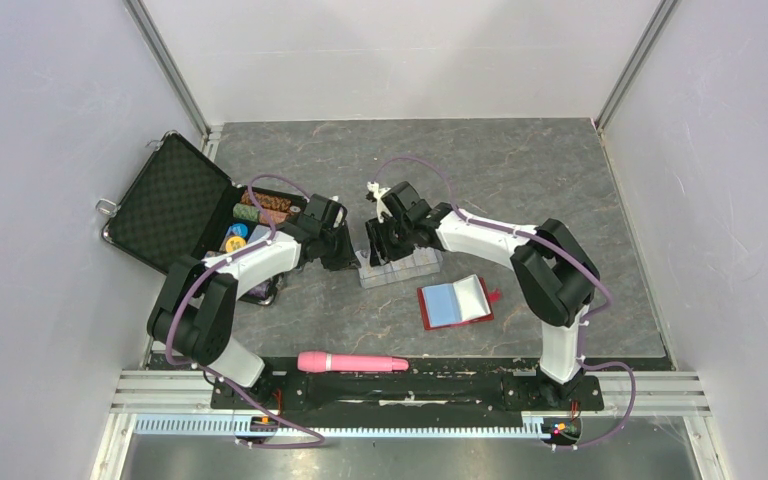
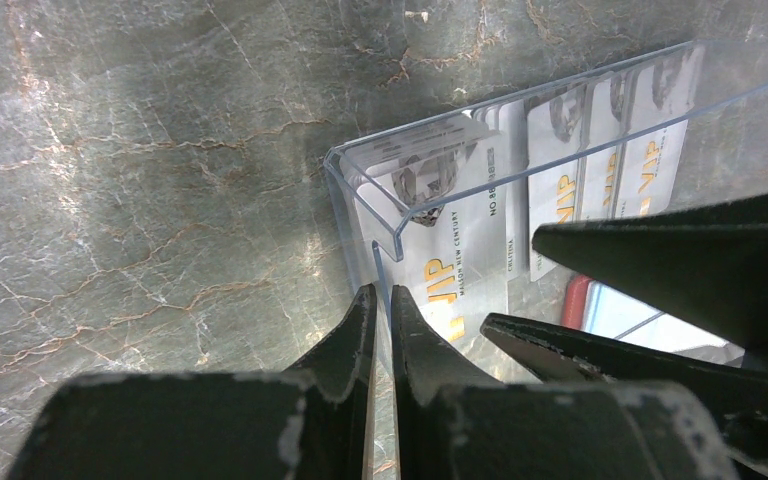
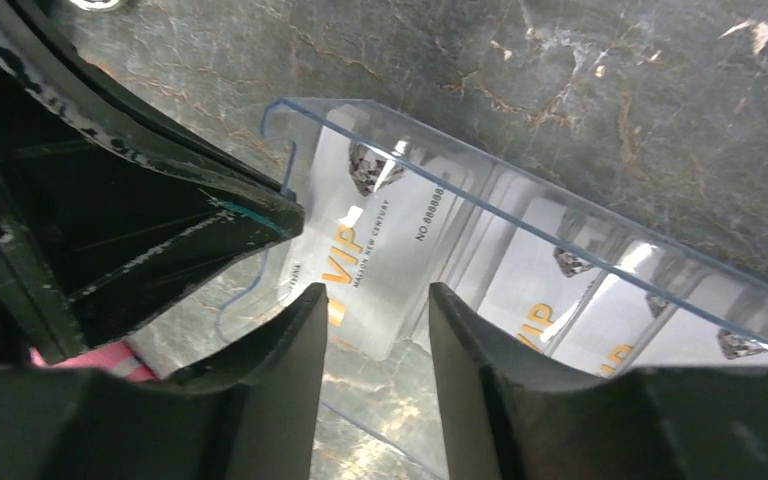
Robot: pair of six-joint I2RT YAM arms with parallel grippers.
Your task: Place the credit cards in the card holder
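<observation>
A clear card holder (image 1: 392, 278) lies on the stone top, with several white VIP cards (image 2: 460, 250) (image 3: 380, 240) inside it in groups along its length. My left gripper is shut on the holder's clear end wall, at its left end. My right gripper is part open over the holder, its fingertips above the end stack of cards, with no card clearly held between them. In the left wrist view its dark fingers reach in from the right, close to my left fingertips.
An open black case (image 1: 165, 200) of assorted items stands at the left. A red-backed pad (image 1: 443, 303) with blue and white halves lies below the holder; a pink microphone (image 1: 345, 362) lies on the front edge. The back of the top is clear.
</observation>
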